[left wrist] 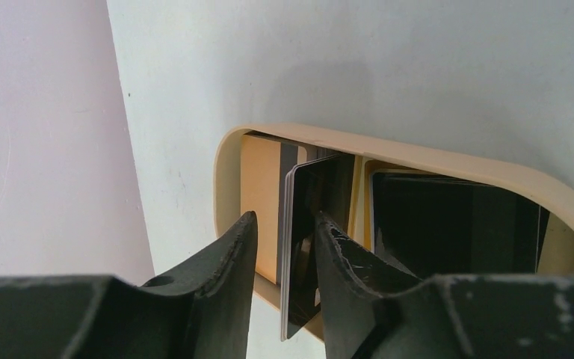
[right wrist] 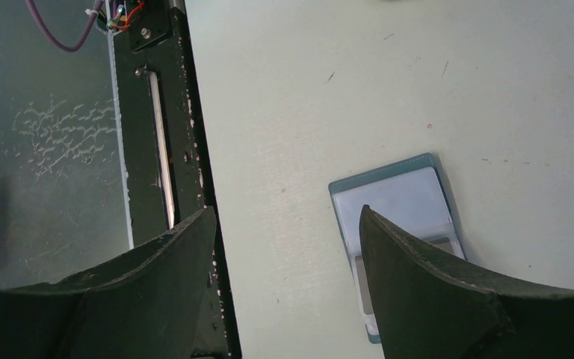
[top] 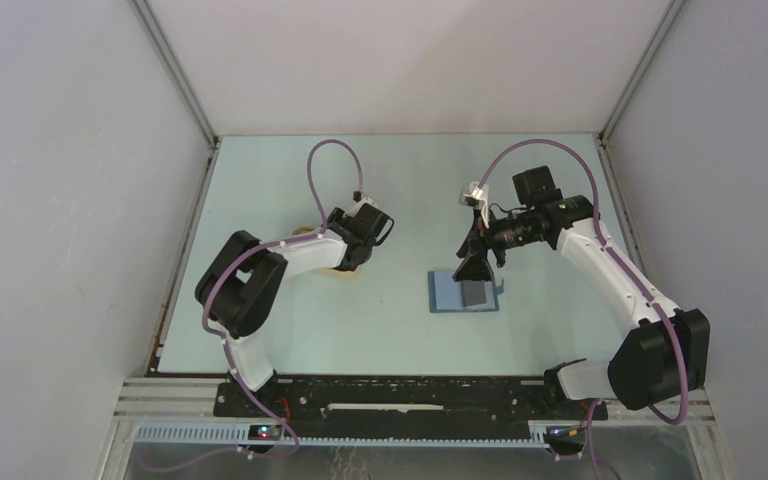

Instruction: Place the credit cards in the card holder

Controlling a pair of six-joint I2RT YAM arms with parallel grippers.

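In the left wrist view a tan oval container [left wrist: 448, 159] holds several cards, one of them tilted up on edge. One dark card [left wrist: 287, 247] with a pale edge leans upward between the fingers of my left gripper. The fingers are part open around it, with a gap showing on the card's left side. My right gripper hangs open and empty above the table. The blue card holder [right wrist: 383, 173] lies open below its right finger, which hides part of it. A dark grey card [top: 474, 293] shows on the holder's right half.
A black card [left wrist: 448, 217] and others lie in the container's right section. Bare table [top: 360, 330] surrounds both container and holder. A dark rail [top: 380, 395] runs along the front edge, and walls rise on the left and right.
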